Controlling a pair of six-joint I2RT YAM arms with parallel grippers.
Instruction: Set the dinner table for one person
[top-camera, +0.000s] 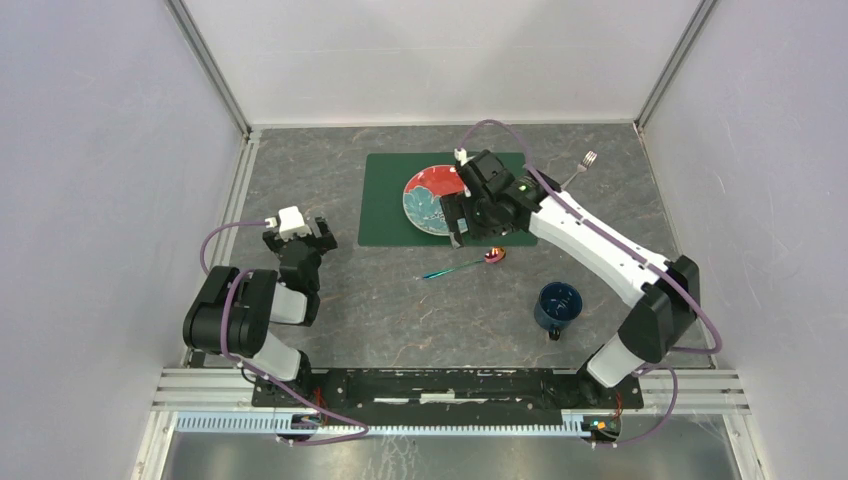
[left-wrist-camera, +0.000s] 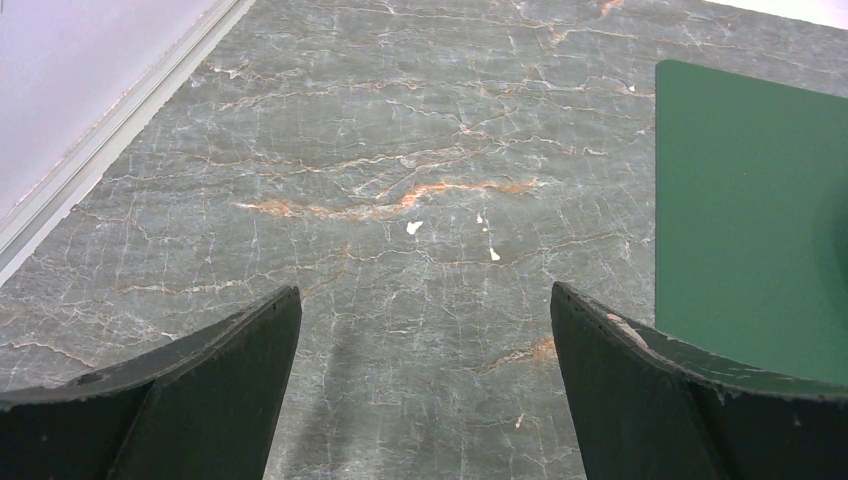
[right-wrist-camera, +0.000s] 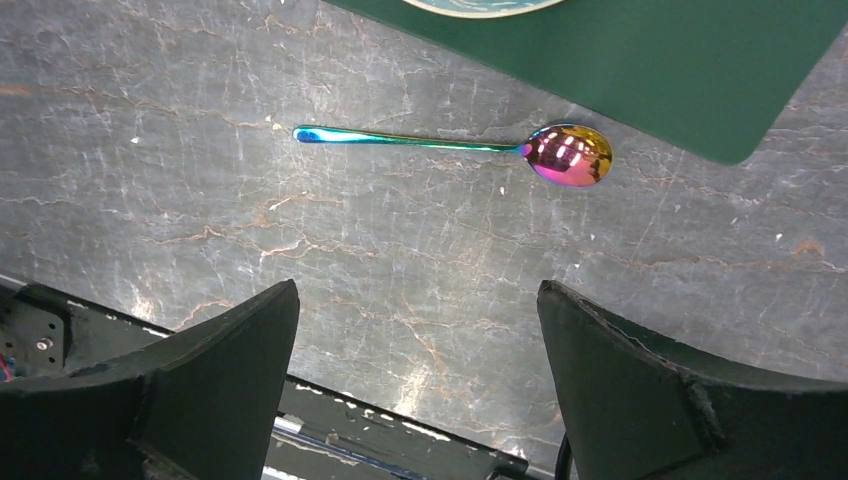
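A dark green placemat (top-camera: 383, 200) carries a red and teal plate (top-camera: 428, 200), whose right part is hidden by the right arm in the top view. Just in front of the mat lies a rainbow-coloured spoon (top-camera: 470, 264), its bowl to the right. My right gripper (top-camera: 456, 219) is open above the mat and plate, and the spoon (right-wrist-camera: 450, 146) shows ahead of its fingers in the right wrist view. A fork (top-camera: 584, 163) lies beyond the mat's right side, partly covered by the arm. Over bare table at left, my left gripper (top-camera: 300, 236) stands open and empty.
A dark blue mug (top-camera: 557, 305) stands at the front right, its handle towards the front edge. Bare grey table (top-camera: 440, 325) lies in front of the spoon. Walls close in the left, right and back.
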